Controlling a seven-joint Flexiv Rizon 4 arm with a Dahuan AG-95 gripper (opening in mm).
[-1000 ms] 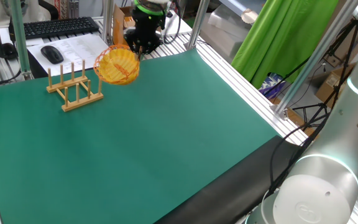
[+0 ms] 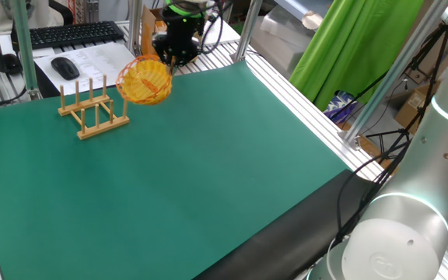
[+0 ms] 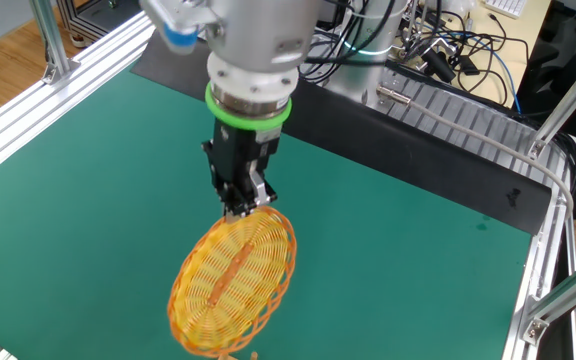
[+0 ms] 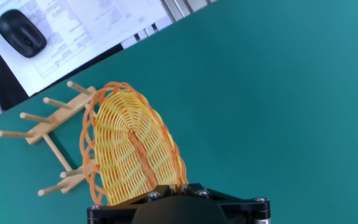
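A yellow woven oval basket with an orange rim hangs in the air, its near end held by my gripper. The gripper is shut on the basket's rim. In the wrist view the basket extends up and left from the fingers, whose tips are mostly hidden behind the black gripper body. A wooden peg rack stands on the green table, close beside the basket on the left. From the wrist camera, the basket overlaps part of the rack.
Beyond the rack lie a black mouse, papers and a keyboard. Metal posts rise at the table's edges. Most of the green surface is bare.
The basket and gripper dipped and rose only slightly in the exterior view, staying close to the same place. The hold on the basket is unchanged, and the rack has not moved.
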